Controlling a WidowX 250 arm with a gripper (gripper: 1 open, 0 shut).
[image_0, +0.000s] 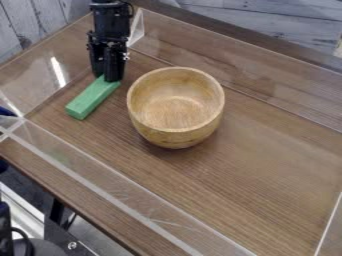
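Observation:
My gripper (110, 68) is a dark shape at the top left, reaching down over the far end of a green bar (94, 97) that lies slanted on the wooden table. The fingertips are dark and small, and I cannot make out whether they are on the bar or just above it.
A large round tan bowl (175, 106) stands right of the bar, close to it. The table (227, 195) is clear at the front and right. Dark and blue items are cut off at the left and bottom-left edges.

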